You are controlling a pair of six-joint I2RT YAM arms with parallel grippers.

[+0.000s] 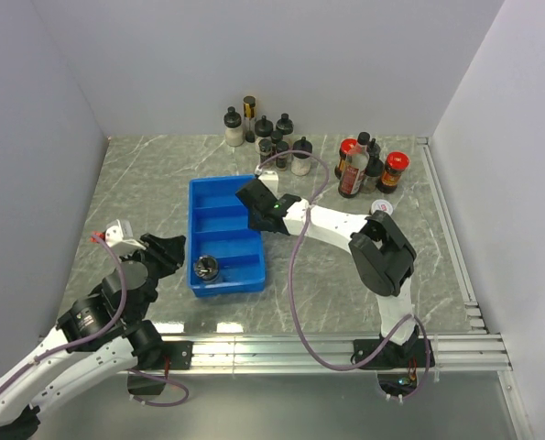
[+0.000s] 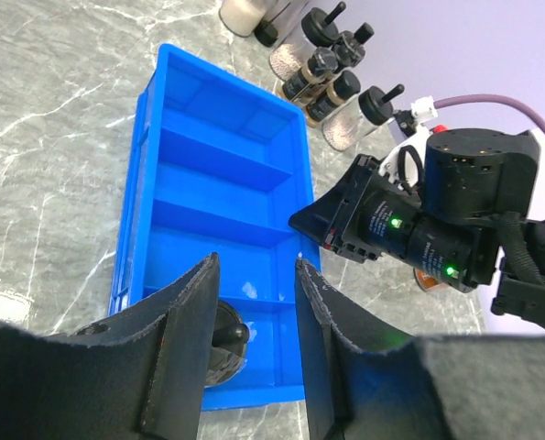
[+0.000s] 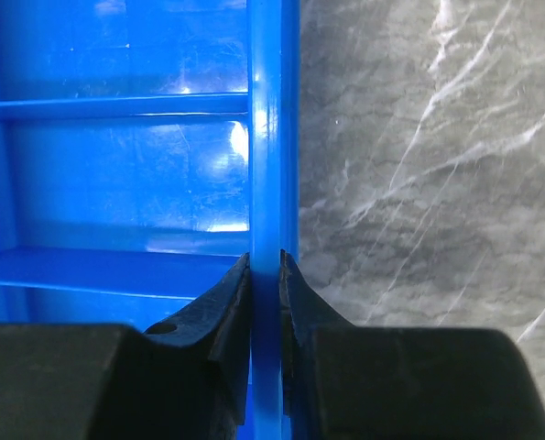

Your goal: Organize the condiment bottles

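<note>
The blue divided tray lies on the counter left of centre. A dark-capped jar stands in its front compartments and shows partly behind a finger in the left wrist view. My right gripper is shut on the tray's right side wall, one finger inside and one outside. At the tray's left, my left gripper stands open with nothing between its fingers. Behind the tray is a cluster of bottles, among them a black-capped white bottle and a black-capped shaker.
To the right rear stand a tall sauce bottle, red-lidded jars and a small round container. The right arm spans the counter right of the tray. Bare counter lies at the left rear and front right.
</note>
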